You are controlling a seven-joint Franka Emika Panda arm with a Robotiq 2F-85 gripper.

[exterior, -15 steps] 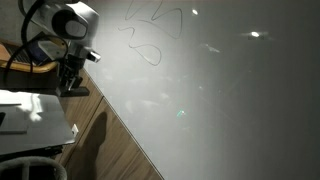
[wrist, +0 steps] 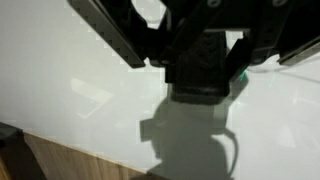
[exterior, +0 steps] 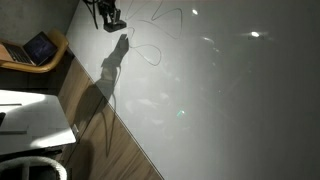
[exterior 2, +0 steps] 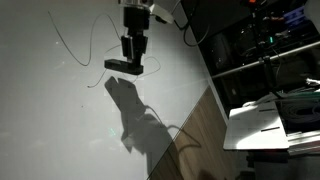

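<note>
My gripper is shut on a dark block that looks like an eraser (wrist: 200,80), held between its fingers. In exterior view 2 the eraser (exterior 2: 123,67) hangs below the gripper (exterior 2: 134,43), in front of the whiteboard (exterior 2: 60,120). Exterior view 1 has the eraser (exterior: 115,26) near the top edge, close to thin drawn lines (exterior: 158,17) on the whiteboard (exterior: 220,100). A shadow of the gripper falls on the board; whether the eraser touches its surface I cannot tell.
Below the board runs a wooden strip (exterior: 115,150). A white table (exterior: 38,125) stands at the lower left in exterior view 1, with a laptop (exterior: 40,48) on a chair (exterior: 58,62) above it. Most of the whiteboard is clear of objects.
The gripper has risen and gone right in exterior view 1, from beside the table to the upper part of the whiteboard, carrying the eraser along. More drawn lines are now covered by the arm.
</note>
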